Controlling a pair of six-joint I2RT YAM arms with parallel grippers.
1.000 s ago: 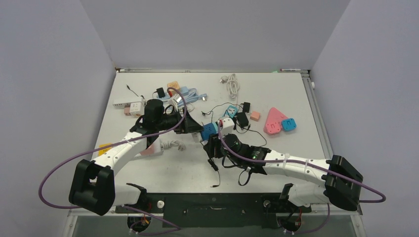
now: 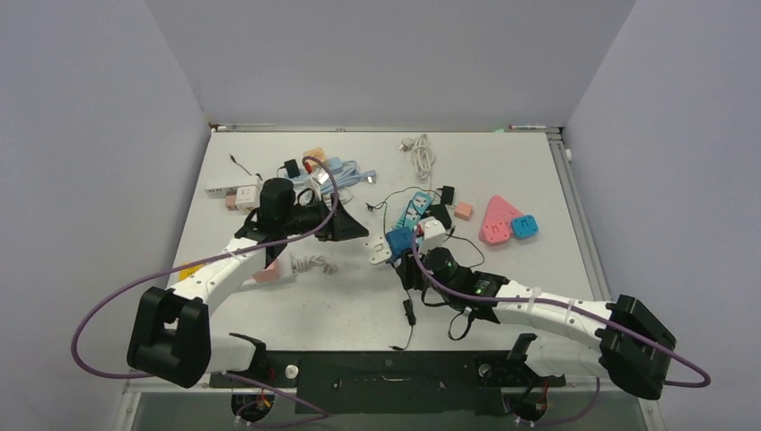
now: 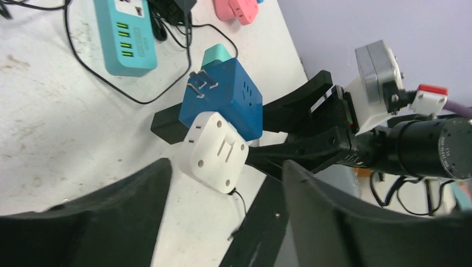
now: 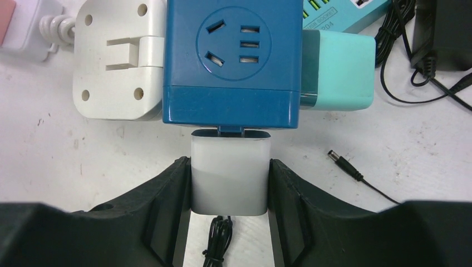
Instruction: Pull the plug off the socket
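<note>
A blue cube socket (image 4: pixel 232 61) hangs above the table with several plugs on its sides. My right gripper is shut on a white plug (image 4: pixel 231 175) that sits against the cube's near side. A white adapter (image 3: pixel 217 150) is attached to another side, facing my left gripper (image 2: pixel 364 232). A teal plug sticks out on the opposite side, and a black block (image 3: pixel 168 123) shows beneath the cube in the left wrist view. The left fingers (image 3: pixel 147 192) stand apart, with nothing gripped between them; the white adapter lies beyond their tips.
A teal power strip (image 3: pixel 125 41) and black adapters (image 2: pixel 440 213) lie behind the cube. Thin black cables (image 2: pixel 409 314) trail below and beside it. Coiled cables (image 2: pixel 345 175) fill the back left; a pink triangular socket (image 2: pixel 498 220) lies at right.
One second ago the left gripper was at the white adapter; now a gap separates them. In between, the fingers of my left gripper closed without catching hold of the white adapter. The right gripper has carried the cube and its plugs rightward, and they have tilted.
</note>
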